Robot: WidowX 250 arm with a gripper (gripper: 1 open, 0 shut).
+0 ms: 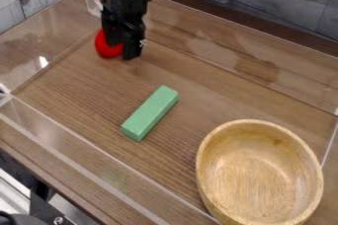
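My dark gripper (125, 34) hangs at the upper left, down over a red round object (107, 45), which it partly hides. I cannot tell whether the fingers are open or shut on it. A green block (149, 112) lies diagonally in the middle of the wooden table. A yellow bowl (259, 175) sits at the lower right.
The table (238, 61) is clear at the upper right and at the lower left. Its edges run along the top right and the left side.
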